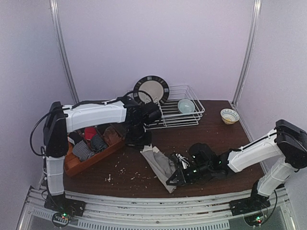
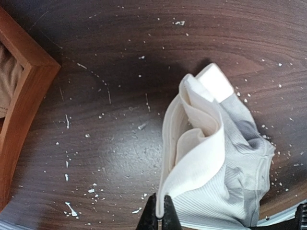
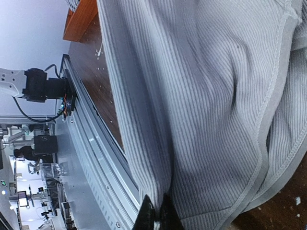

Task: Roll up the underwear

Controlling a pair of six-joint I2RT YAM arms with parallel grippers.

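The grey ribbed underwear (image 1: 158,163) with a pale waistband (image 2: 199,172) hangs above the middle front of the table, between my two arms. In the left wrist view, my left gripper is shut on the near end of the waistband, whose folded layers hang above the table. At the other end of the underwear, my right gripper is shut on a fold of the grey fabric (image 3: 192,105). The top view hides the left fingertips behind the arm.
A wooden box (image 1: 79,165) holding several rolled cloths stands at the left. Behind are a white dish rack (image 1: 180,120) with a plate (image 1: 152,90) and a bowl (image 1: 186,106); another bowl (image 1: 230,116) sits back right. White crumbs dot the table near the box.
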